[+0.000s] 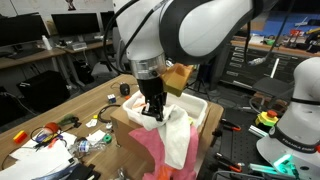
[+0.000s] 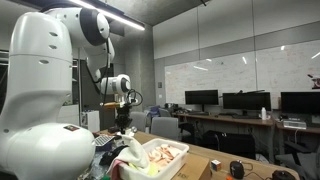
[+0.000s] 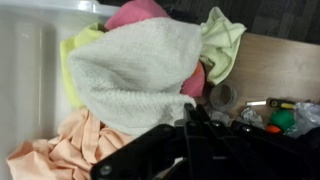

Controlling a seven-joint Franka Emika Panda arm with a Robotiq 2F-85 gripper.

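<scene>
A white cloth (image 1: 176,135) drapes over the near side of the white bin, its upper edge running up to my gripper (image 1: 152,118). In the wrist view the white cloth (image 3: 140,70) spreads wide, with one corner reaching the dark fingertips (image 3: 191,113). My gripper is shut on that corner; the exact pinch is partly hidden by the fingers. A pink cloth (image 1: 150,146) hangs beneath and beside the white one. The white bin (image 3: 25,75) fills the left of the wrist view. In exterior view 2 the white cloth (image 2: 130,152) hangs at the bin's end.
Inside the bin lie a peach cloth (image 3: 72,150) and a yellow cloth (image 3: 78,55); a pale green cloth (image 3: 222,42) hangs outside. The wooden table (image 1: 98,97) left of the bin carries cables, tools and several small items. A jar (image 3: 223,97) stands close to the gripper.
</scene>
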